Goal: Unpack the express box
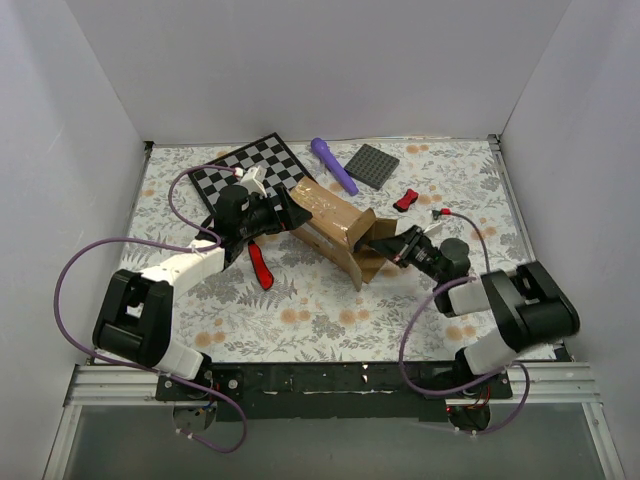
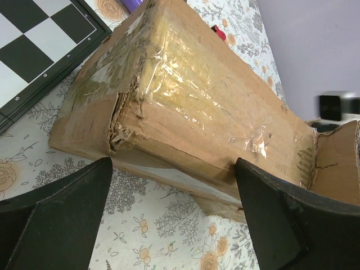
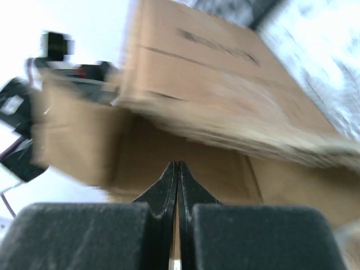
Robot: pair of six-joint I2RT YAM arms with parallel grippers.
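A brown cardboard box (image 1: 338, 212), taped on top, lies slantwise mid-table with its flapped end facing right. In the left wrist view the closed end of the box (image 2: 185, 90) fills the middle. My left gripper (image 1: 300, 207) is at that end, its fingers (image 2: 281, 214) spread wide, one tip close to or against the box's lower edge. At the other end, my right gripper (image 1: 372, 243) has its tips at the open mouth, among the flaps. Its fingers (image 3: 163, 197) are shut together with nothing seen between them. Most of the inside of the box is hidden.
Behind the box lie a checkerboard (image 1: 255, 165), a purple microphone-shaped object (image 1: 333, 166) and a dark grey square pad (image 1: 371, 166). A small red-black item (image 1: 406, 200) sits at right, a red-black elongated one (image 1: 261, 266) below the left gripper. The front table is clear.
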